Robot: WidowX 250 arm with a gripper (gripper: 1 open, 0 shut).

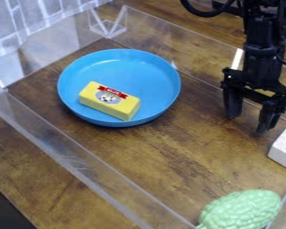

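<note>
The black gripper [252, 107] is at the right of the camera view, low over the wooden table, with its fingertips beside a white block [285, 146] at the right edge. Its dark fingers are open and hold nothing between them. A blue plate [152, 79] lies left of centre, with a yellow box [108, 100] bearing a red label on it.
A green brain-shaped object [239, 210] lies at the bottom right. Clear plastic walls border the work area. A pale object shows partly behind the gripper. The table between the plate and the green object is bare.
</note>
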